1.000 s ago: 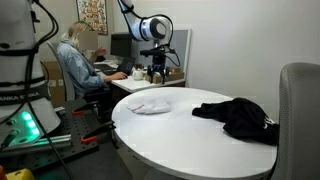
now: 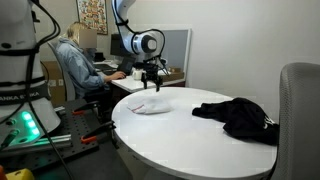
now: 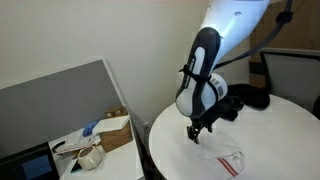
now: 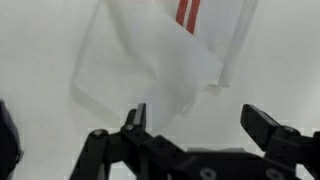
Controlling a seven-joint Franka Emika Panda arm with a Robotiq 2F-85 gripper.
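Observation:
A white cloth with red stripes point(image 2: 152, 104) lies flat on the round white table point(image 2: 190, 145). In the wrist view the cloth point(image 4: 150, 60) fills the upper middle, its red stripes near the top edge. My gripper point(image 2: 152, 84) hangs a little above the cloth's far side, pointing down. Its fingers stand wide apart in the wrist view, and nothing is between them. From the second exterior view, the gripper point(image 3: 197, 135) is over the cloth's far-left end, with the striped part of the cloth point(image 3: 222, 158) showing to the right.
A black cloth point(image 2: 240, 117) lies bunched on the right of the table. A grey chair point(image 2: 299, 120) stands against the right edge. A side desk holds a white mug point(image 3: 90, 157) and boxes point(image 3: 112, 128). The table's front is clear.
My gripper has come down toward the table and slightly to the left, from high above the far edge to just over the cloth. The cloths have not visibly moved.

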